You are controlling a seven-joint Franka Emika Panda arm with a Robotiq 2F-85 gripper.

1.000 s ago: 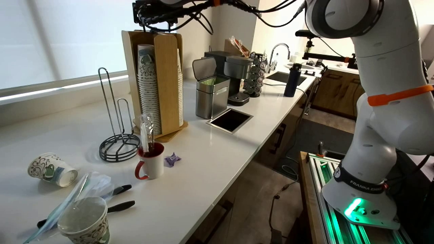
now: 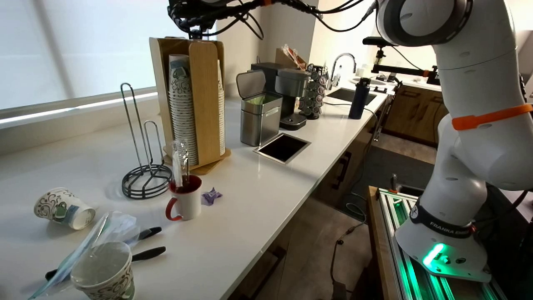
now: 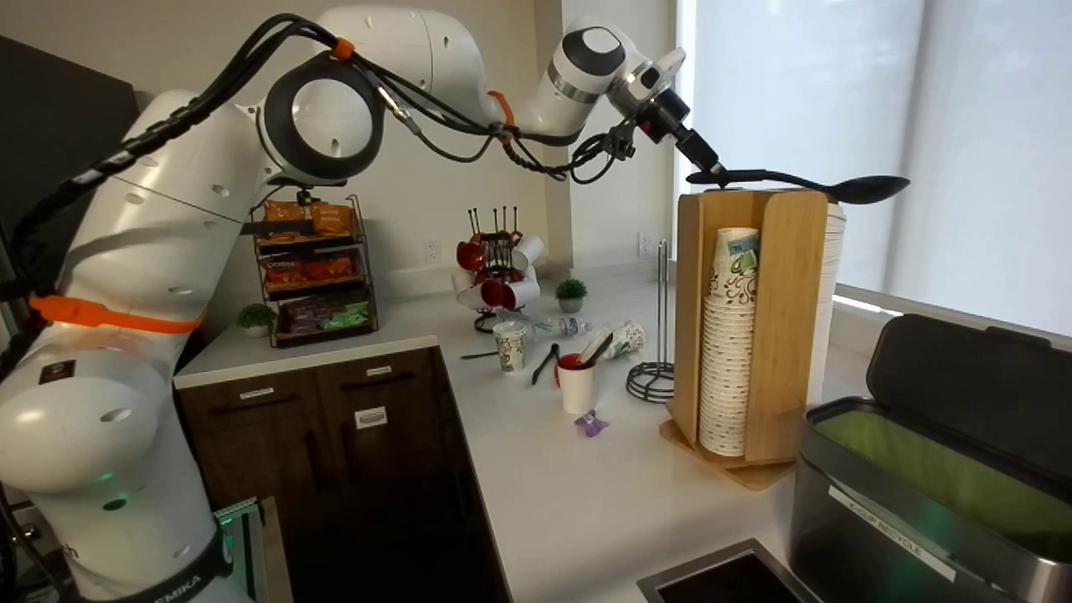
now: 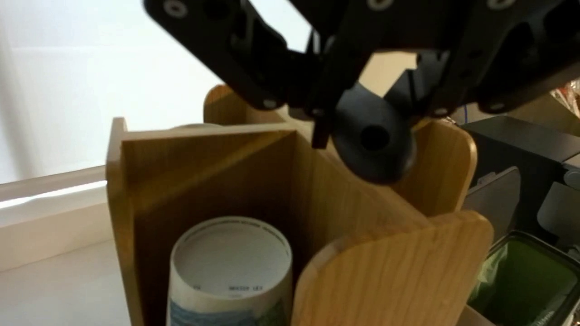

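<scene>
A black ladle-like spoon (image 3: 869, 189) rests across the top of the wooden cup holder (image 3: 794, 311), its bowl sticking out toward the window. My gripper (image 3: 718, 172) points down at its handle near the other end. In the wrist view, the rounded handle end (image 4: 375, 133), with a hole in it, shows at my gripper. A bright gap is visible between the dark fingers above the handle, but the frames do not show whether they press on it. Below, paper cups (image 4: 231, 261) stand stacked in a compartment of the holder.
Beside the holder are a wire stand (image 2: 146, 180) and an open steel bin (image 2: 260, 120). A red-and-white mug (image 2: 187, 200) holding utensils, a purple wrapper (image 2: 211, 196) and a tipped paper cup (image 2: 65, 207) lie farther along. The counter's front strip holds an upright paper cup and a plastic bag.
In exterior view 1, the arm's end above the holder has shifted slightly to the right. The objects on the counter have not moved.
</scene>
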